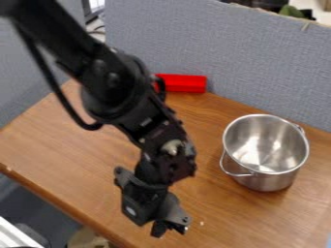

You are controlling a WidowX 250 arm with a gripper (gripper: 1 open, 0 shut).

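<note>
My gripper (155,215) hangs low over the front middle of the wooden table (52,145), pointing down toward the viewer; whether its fingers are apart or closed is hard to tell, and I see no object held. To its right stands a steel pot (264,155) with a wire handle. A red rectangular block (184,83) lies at the back, partly behind my arm.
Grey padded walls (253,53) bound the table at the back and left. The left of the tabletop is bare. The table's front edge runs along the lower left, with clutter below it.
</note>
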